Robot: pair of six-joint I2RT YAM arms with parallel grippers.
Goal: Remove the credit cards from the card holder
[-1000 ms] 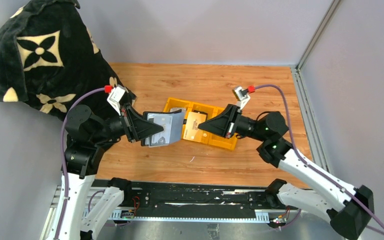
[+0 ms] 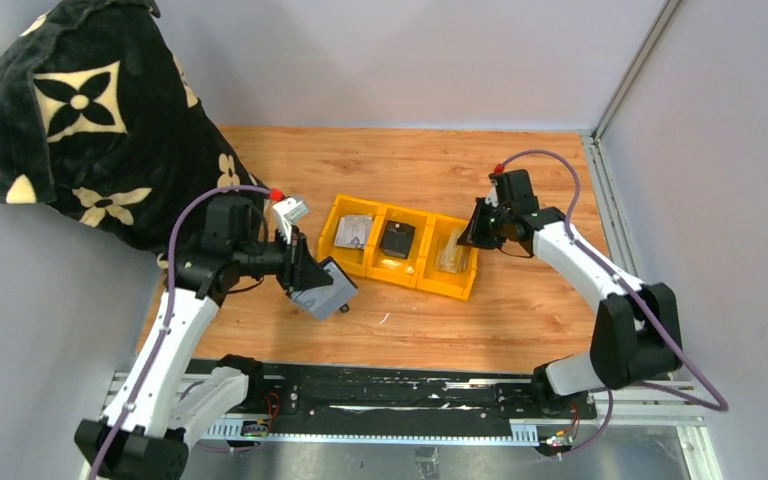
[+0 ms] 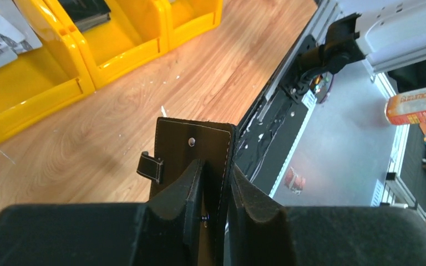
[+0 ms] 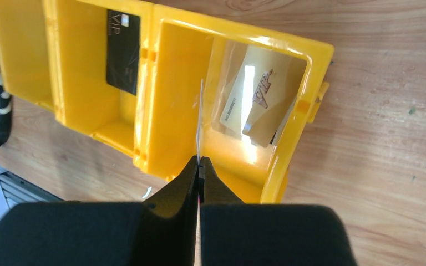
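Observation:
The black card holder (image 3: 191, 145), with a snap tab and pale inner pages, is gripped in my left gripper; it hangs left of the yellow tray (image 2: 387, 277) in the top view. Between the fingertips of my right gripper stands a thin card (image 4: 200, 119), seen edge-on over the tray's right compartment. Gold VIP cards (image 4: 269, 83) lie in that compartment. Black cards (image 2: 397, 239) are in the middle one, and silvery cards (image 2: 353, 231) in the left one. How many cards the holder contains cannot be seen.
A dark patterned cushion (image 2: 100, 120) leans at the back left, close to my left arm. The wooden table (image 2: 500, 340) is bare in front of and behind the tray. A black rail (image 2: 400, 392) runs along its front edge.
My right gripper has moved right from beside the holder, carrying the gold card over the right compartment. The left gripper has lowered a good way and turned the holder, whose pages now look more closed.

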